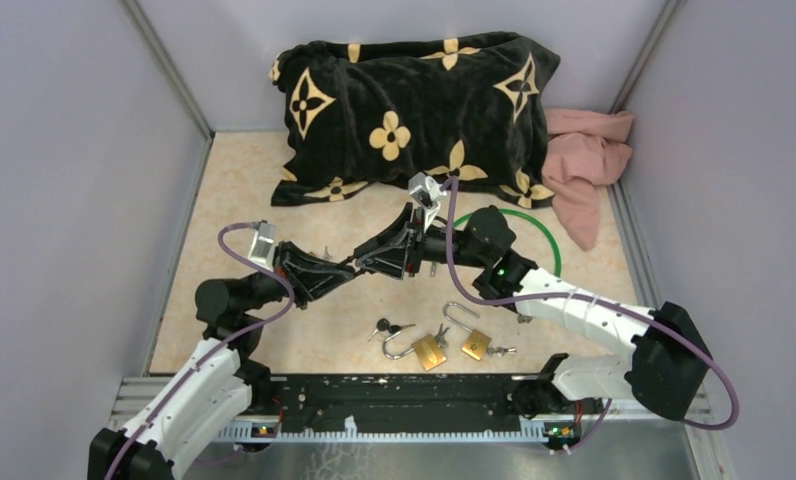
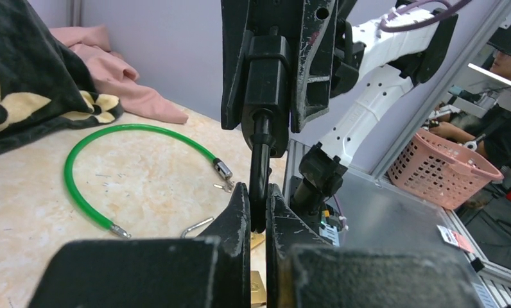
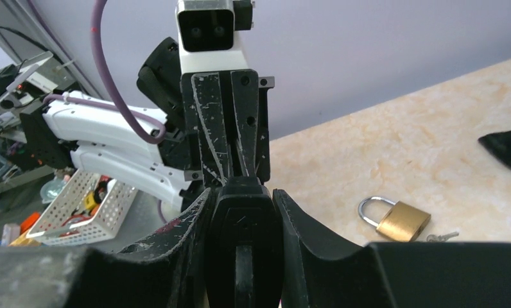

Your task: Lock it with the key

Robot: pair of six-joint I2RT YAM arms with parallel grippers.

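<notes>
Near the workspace's middle, the fingertips of my two grippers almost meet in the top view. My right gripper [image 1: 361, 263] is shut on a black lock body [image 3: 243, 247], which fills the space between its fingers. From that body a thin black bar [image 2: 259, 173] runs down to my left gripper, shut on it. Whether the bar is seated in the body is not clear. A key with a black head [image 1: 382, 324] lies on the table in front of the grippers, beside another key [image 1: 401, 328]. No key shows in either gripper.
Two brass padlocks, one [image 1: 430, 352] beside the other [image 1: 476, 345], lie near the front edge with keys. Another brass padlock lies towards the left. A green cable lock [image 1: 544, 232] curves behind the right arm. A dark blanket [image 1: 414, 110] and pink cloth [image 1: 579, 165] fill the back.
</notes>
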